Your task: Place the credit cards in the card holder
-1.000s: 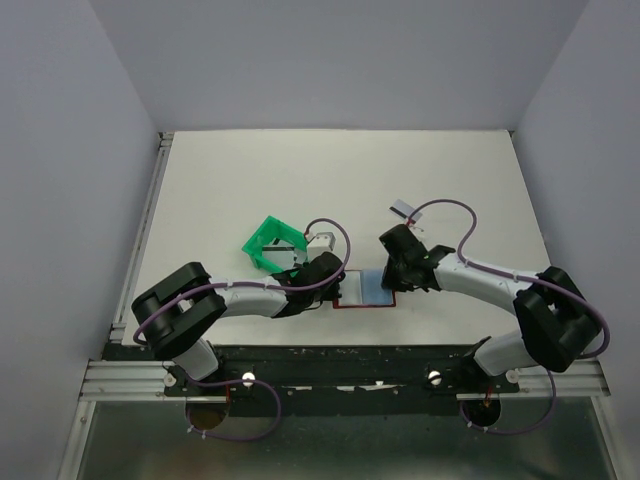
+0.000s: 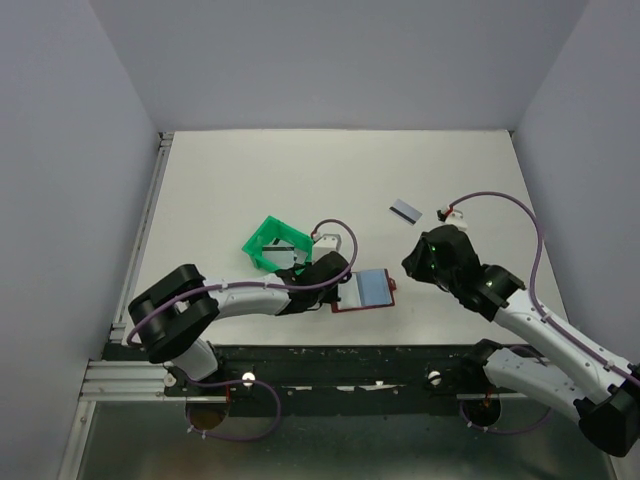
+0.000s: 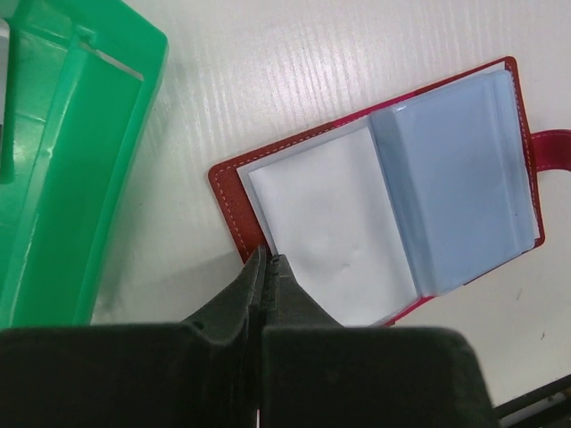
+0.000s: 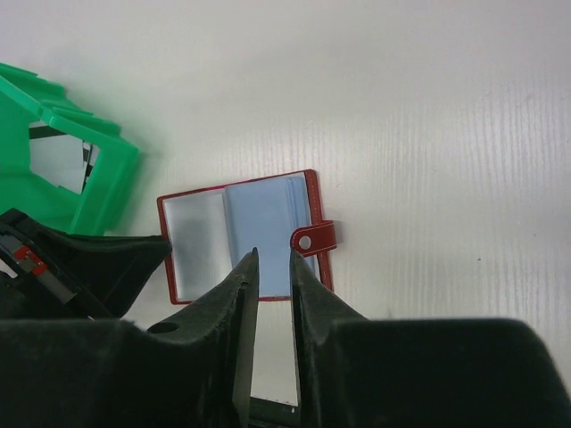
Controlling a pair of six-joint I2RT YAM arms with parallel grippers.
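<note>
The open card holder (image 2: 365, 290), red-edged with pale sleeve pages, lies flat on the table. In the left wrist view its white page (image 3: 330, 218) and bluish page (image 3: 455, 183) show, with a red strap at the far edge. My left gripper is shut at the holder's left edge, fingertips against the white page's border. My right gripper hangs raised to the right of the holder, open partway, nothing between its fingers. One grey-blue card (image 2: 406, 211) lies on the table behind it. Cards (image 2: 283, 252) sit in the green basket (image 2: 262, 233).
The basket stands just left of and behind the holder, close to my left arm (image 2: 265, 297). The back of the white table (image 2: 330, 170) is clear, and so is its right side. The table's front edge lies a short way before the holder.
My right gripper has left the holder's right side, moving right and up. The left arm is almost still. The holder has shifted and turned very slightly.
</note>
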